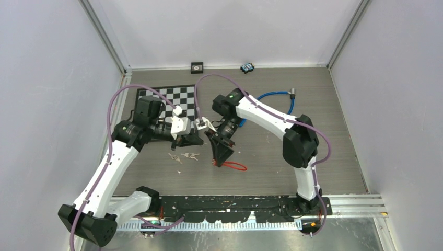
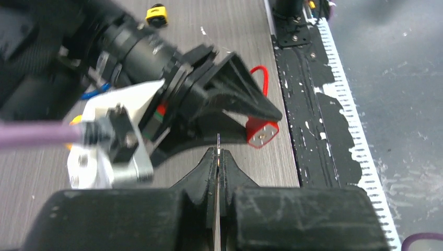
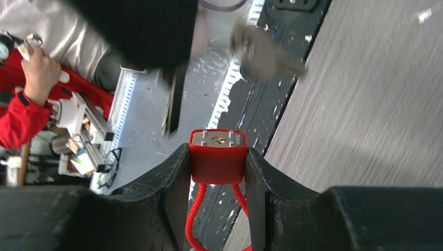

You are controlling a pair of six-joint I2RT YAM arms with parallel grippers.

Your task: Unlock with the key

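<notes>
In the left wrist view my left gripper is shut on a thin key (image 2: pixel 218 142), whose narrow blade sticks out past the fingertips. My right gripper is closed around a red lock (image 3: pixel 218 166), one finger on each side. The lock's metal face, with its keyhole (image 3: pixel 219 140), looks toward the left gripper. A red loop (image 1: pixel 235 166) trails from the lock. Blurred in the right wrist view, the key (image 3: pixel 175 99) hangs from the dark left fingers, apart from the lock. A blurred bunch of keys (image 3: pixel 264 55) also shows there; its support is unclear.
Loose keys (image 1: pixel 190 156) lie on the table below the left gripper. A checkered board (image 1: pixel 183 97) is partly under the left arm. A blue cable (image 1: pixel 274 94) lies behind the right arm. The table's right side is largely clear.
</notes>
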